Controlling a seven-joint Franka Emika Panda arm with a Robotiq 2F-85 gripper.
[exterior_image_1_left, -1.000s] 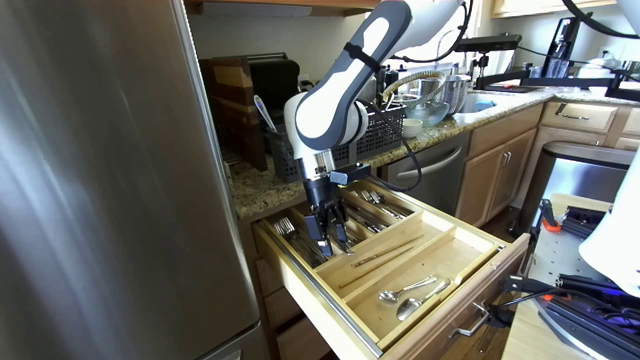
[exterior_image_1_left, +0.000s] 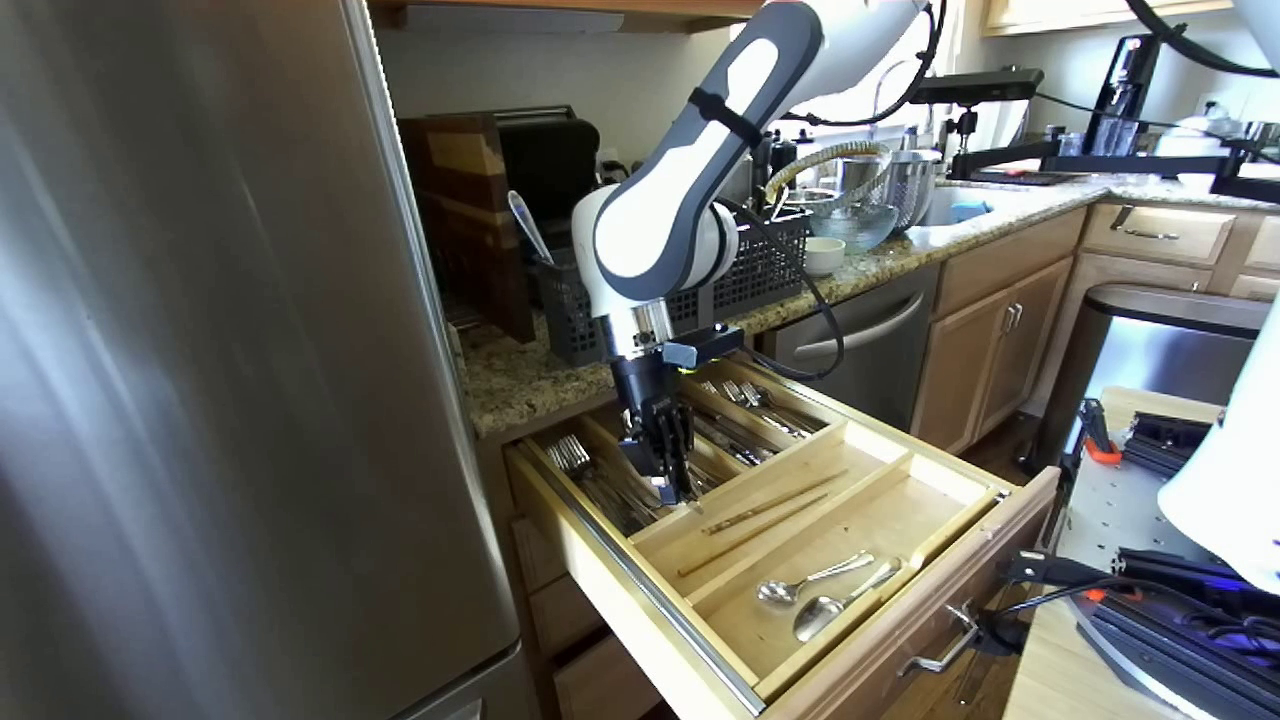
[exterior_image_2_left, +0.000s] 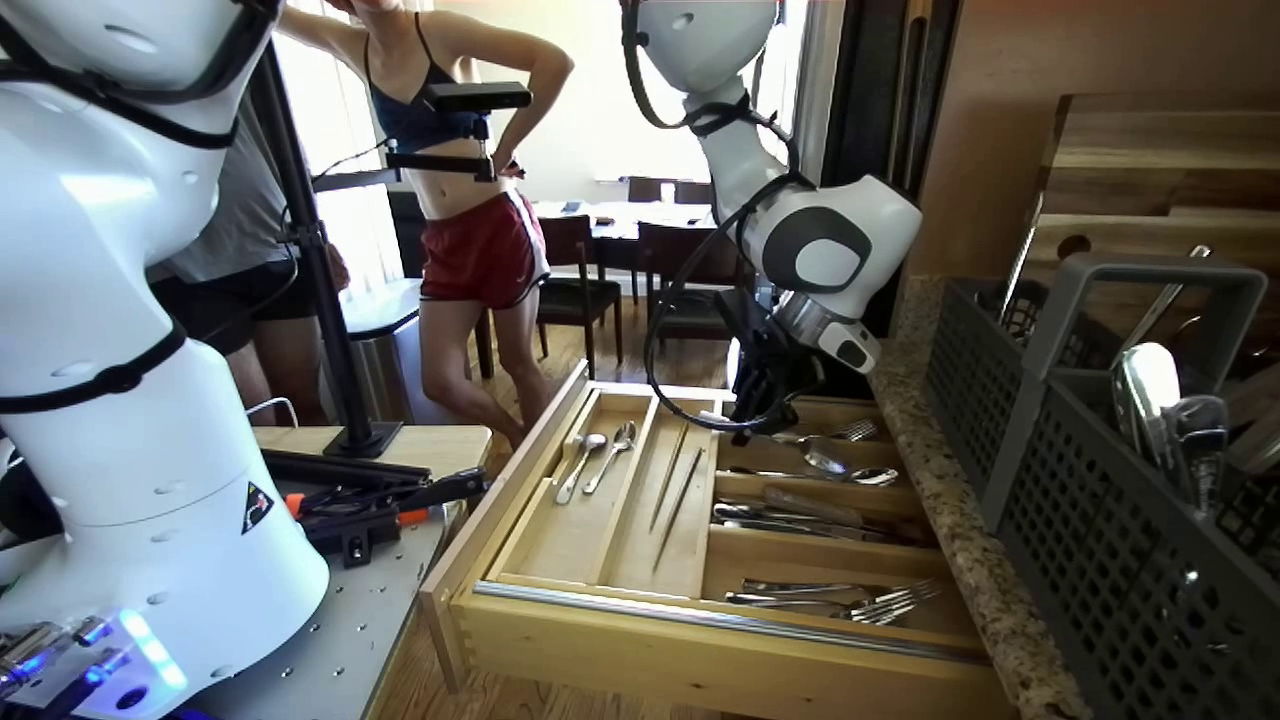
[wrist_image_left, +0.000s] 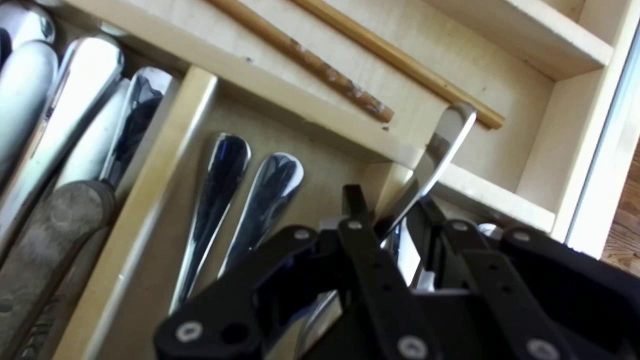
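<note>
My gripper is over the divided cutlery drawer, its black fingers (wrist_image_left: 354, 207) part open. Between them, in the wrist view, runs a shiny metal utensil handle (wrist_image_left: 447, 135), tilted so that its end rises over a wooden divider. Whether both fingers touch it cannot be told, and its lower part is hidden by the gripper. Two more metal handles (wrist_image_left: 267, 201) lie left of the gripper in the same compartment. In the first exterior view the gripper (exterior_image_1_left: 675, 490) points down at the dividers. The arm's wrist and cable partly cover it in the second.
Two chopsticks (exterior_image_1_left: 768, 514) lie in a long front compartment. Two spoons (exterior_image_1_left: 819, 612) lie in the frontmost one, which has bare floor around them. Forks (exterior_image_2_left: 888, 600) and knives (exterior_image_2_left: 780, 516) fill other compartments. A grey utensil basket (exterior_image_2_left: 1080, 480) stands on the counter behind.
My gripper's fingers have moved closer together around the handle. The arm has shifted only slightly, and the drawer's other contents look the same.
</note>
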